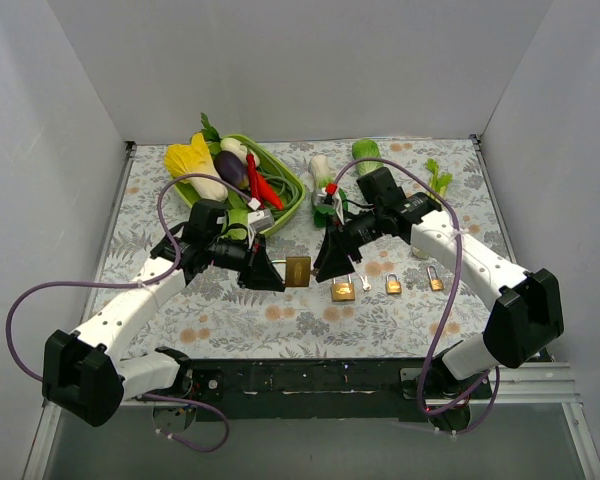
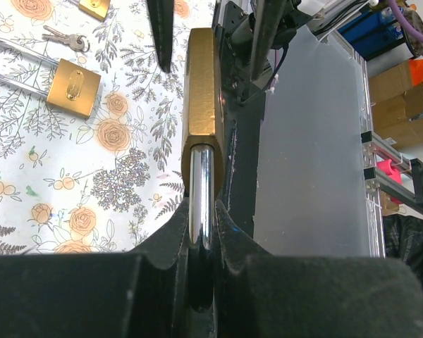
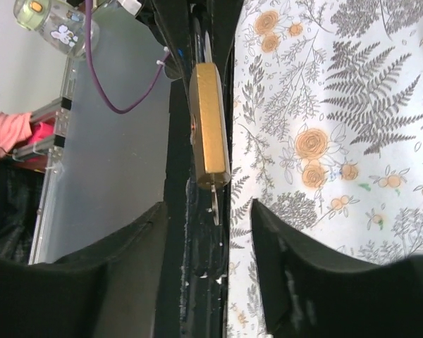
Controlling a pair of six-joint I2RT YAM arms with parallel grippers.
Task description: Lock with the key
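Note:
A brass padlock (image 1: pixel 298 271) hangs above the table between the two arms. My left gripper is shut on its steel shackle (image 2: pixel 201 179). In the right wrist view a thin key (image 3: pixel 215 204) projects from the end of the padlock's body (image 3: pixel 211 127), edge-on to the camera. My right gripper stands open, its fingers (image 3: pixel 271 239) apart on either side of the key and clear of it. From the left wrist, the padlock body hides the key. Whether the shackle is fully seated cannot be told.
Below lie a larger padlock (image 1: pixel 342 290), a small bunch of keys (image 1: pixel 365 283) and smaller padlocks (image 1: pixel 393 285) (image 1: pixel 435 279). Behind the arms is a green basket (image 1: pixel 292 205) of vegetables. The table's front left is bare.

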